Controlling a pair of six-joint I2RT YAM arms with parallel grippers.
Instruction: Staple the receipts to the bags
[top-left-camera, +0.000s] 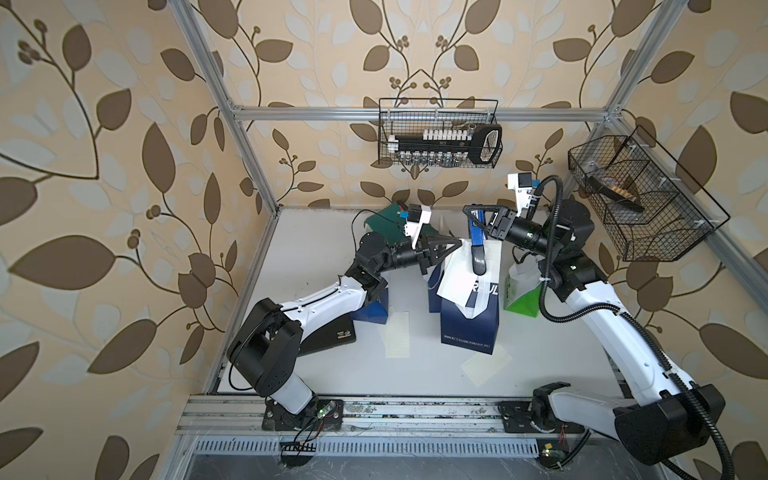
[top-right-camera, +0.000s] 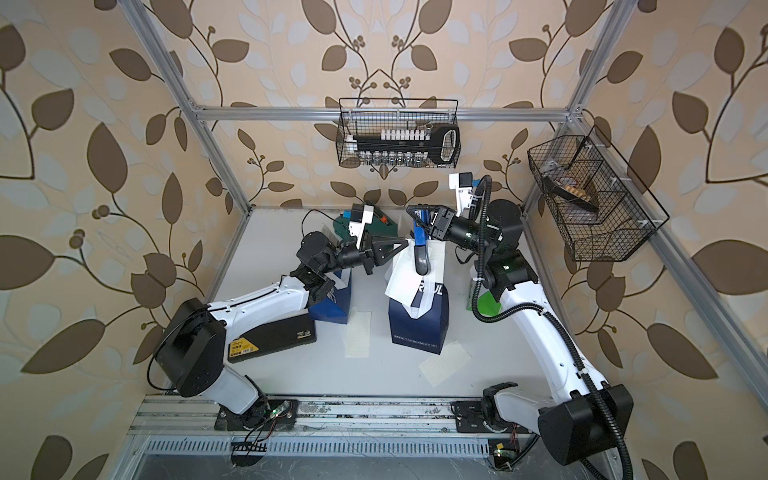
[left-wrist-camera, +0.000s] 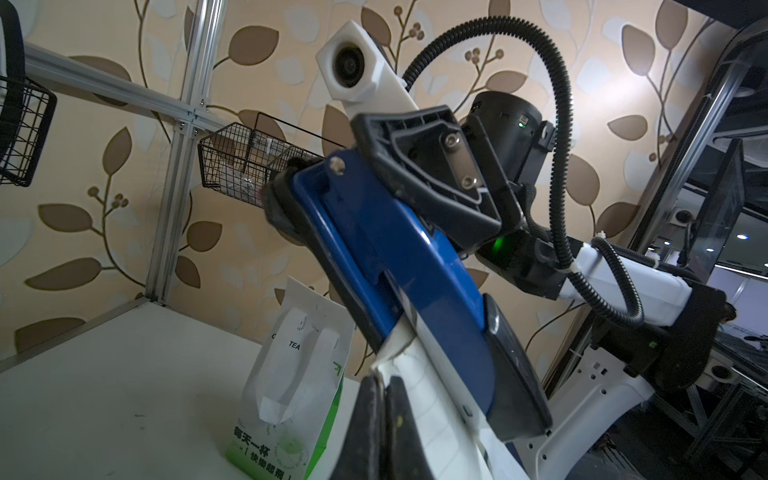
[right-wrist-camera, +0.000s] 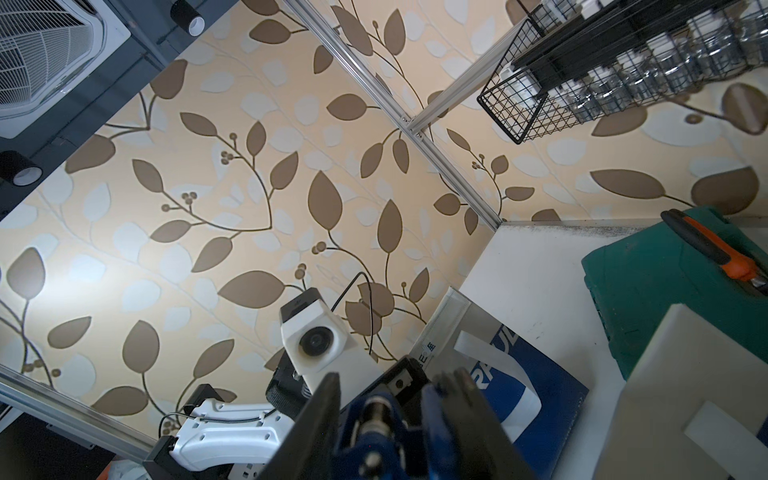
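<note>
My right gripper (top-left-camera: 472, 214) is shut on the blue stapler (left-wrist-camera: 416, 264), whose fingers reach over the top edge of a navy-and-white bag (top-left-camera: 470, 326). A white receipt (top-left-camera: 454, 280) lies against that bag's front, its top beside the stapler. In the left wrist view, my left gripper's fingertips (left-wrist-camera: 369, 400) are closed on the thin upper edge of the paper. A second blue-and-white bag (right-wrist-camera: 552, 400) stands at the left, and a green-and-white bag (left-wrist-camera: 292, 384) at the right. Whether a staple joins the receipt to the bag cannot be seen.
A black-and-yellow box (top-right-camera: 272, 336) lies at the front left. Flat paper slips (top-left-camera: 397, 334) rest on the table. Toward the back is a green case (right-wrist-camera: 640, 272) with an orange-handled tool on it. Wire baskets (top-left-camera: 438, 132) hang on the back and right walls.
</note>
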